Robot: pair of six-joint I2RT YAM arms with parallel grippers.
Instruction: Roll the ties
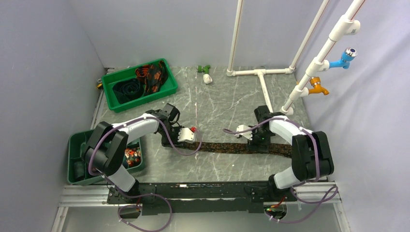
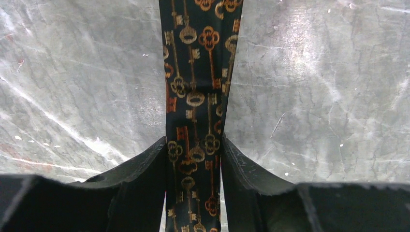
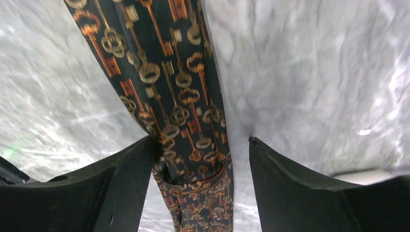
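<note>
A dark tie point(image 1: 222, 148) with brown and orange key patterns lies stretched left to right across the table. In the left wrist view, my left gripper is part open and astride the tie point(image 2: 198, 111), one finger close against each edge. My right gripper stands open over the tie's right part; there the cloth point(image 3: 167, 82) runs between its fingers, nearer the left one and touching or almost touching it. A cross fold shows in the tie just below those fingertips. The arms hide parts of the tie in the top view.
At the back left, a green tray point(image 1: 172, 87) holds rolled dark and orange-patterned ties. A divided dark green box point(image 1: 72, 154) stands front left. White pipes point(image 1: 246, 72) rise at the back right, and a green tap point(image 1: 205, 70) lies at the back. The table's middle is clear except for the tie.
</note>
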